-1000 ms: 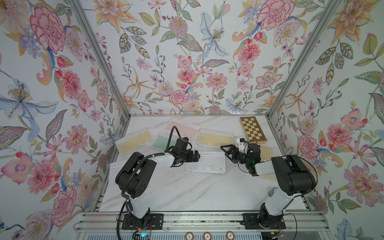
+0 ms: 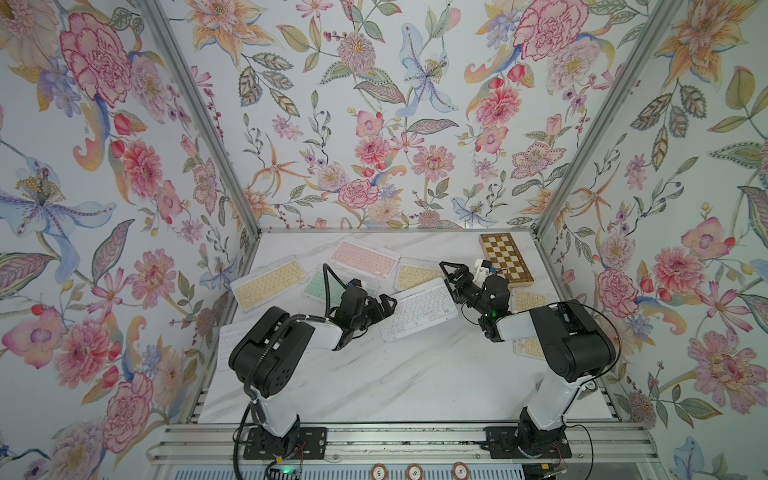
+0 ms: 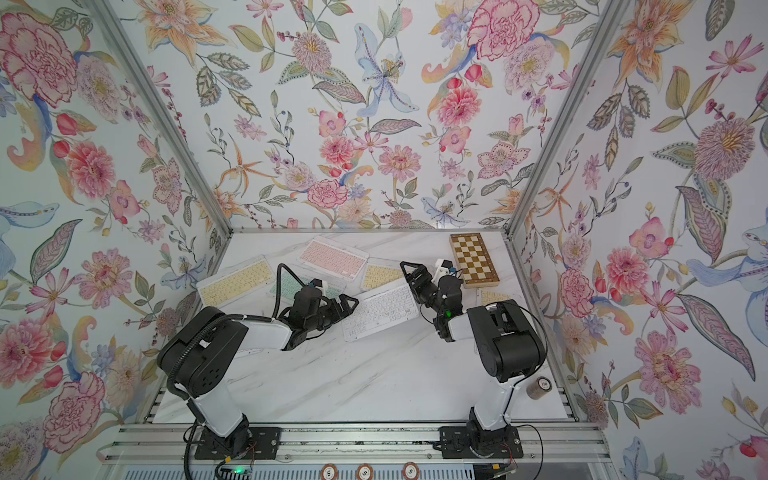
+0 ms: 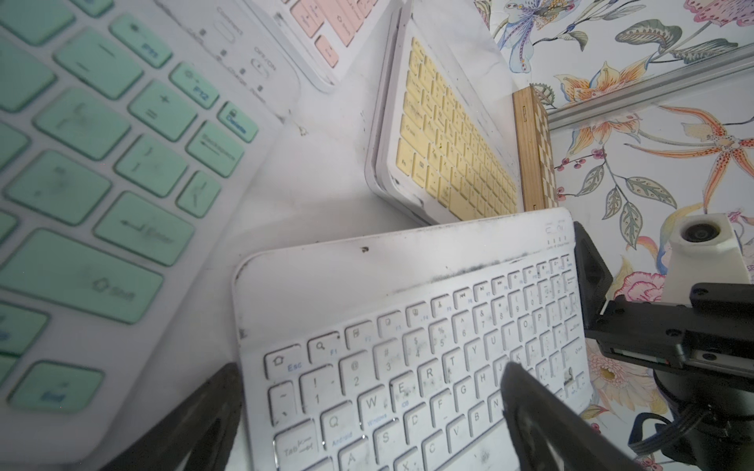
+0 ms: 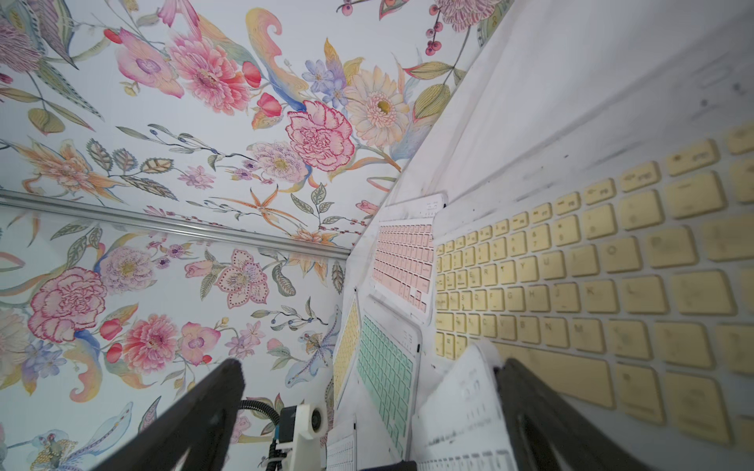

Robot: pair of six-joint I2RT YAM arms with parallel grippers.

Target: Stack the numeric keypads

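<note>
A white keyboard (image 2: pixel 422 310) lies slantwise between my grippers, its right end swung toward the back. My left gripper (image 2: pixel 388 305) is over its left end, open; in the left wrist view its blurred fingers (image 4: pixel 205 420) are wide apart over the keys. At the far right end, a finger of my right gripper (image 2: pixel 454 280) appears against the keyboard's edge. The right fingers are open, and in the right wrist view the keyboard's raised-looking white edge (image 5: pixel 471 392) shows inside one finger. Right behind the white keyboard is a yellow-key keyboard (image 4: pixel 451 129), its corner partly hidden.
Pink (image 2: pixel 364 257), green (image 2: pixel 318 285) and yellow (image 2: pixel 269 282) keyboards lie back and left. A checkered board (image 2: pixel 505 257) stands at back right. Yellow-key pads (image 2: pixel 528 300) are partly behind the right arm. A small can (image 3: pixel 540 387) is front right. The front middle is clear.
The white keyboard has turned counterclockwise, its right end moving back toward the yellow keyboard. My right gripper moved back with that end; the left gripper moved slightly.
</note>
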